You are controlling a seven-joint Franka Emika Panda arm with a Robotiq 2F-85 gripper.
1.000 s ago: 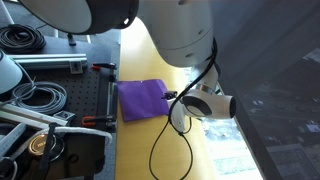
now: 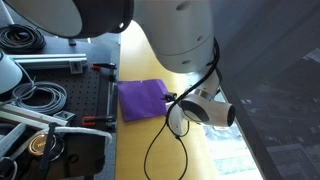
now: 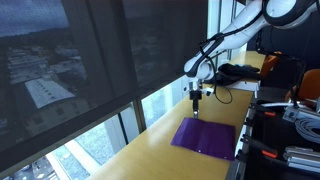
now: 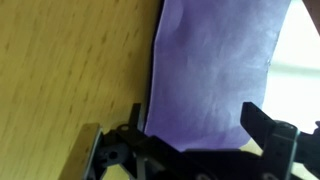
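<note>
A purple cloth [image 2: 140, 101] lies flat on the wooden table, with a fold line across it in exterior view 2 [image 3: 205, 138]. My gripper is open, its dark fingers [image 4: 268, 128] spread wide in the wrist view. Between and beyond them the cloth [image 4: 205, 75] fills the middle of that view. Its dark-looking left edge runs near the left finger. In exterior view 2 my gripper [image 3: 195, 110] points down by the cloth's far edge. Whether the fingertips touch the cloth or table cannot be told.
Bare wooden table [image 3: 120, 150] stretches along the window side. A black cart [image 2: 85, 95] with coiled cables and tools stands against the other side. A loose black cable [image 2: 150, 150] hangs from my wrist over the table.
The arm has shifted only very slightly, and the cable hanging from the wrist has swung a little. The cloth lies as before.
</note>
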